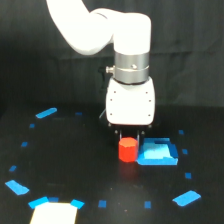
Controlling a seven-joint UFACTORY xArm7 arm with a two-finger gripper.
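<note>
A red hexagonal block (128, 149) stands on the black table, just left of a small blue open box (158, 161). Directly above and behind the block is my gripper (130, 133), pointing down from the white arm. Its dark fingers are small and partly hidden by the block, so their spacing and any hold on it are unclear. The block's right side is very close to the box's left wall; whether they touch I cannot tell.
Blue tape marks (186, 198) lie scattered over the dark tabletop. At the front left edge there is a pale block or panel (54, 213). Wide areas to the left and in front of the red block are free.
</note>
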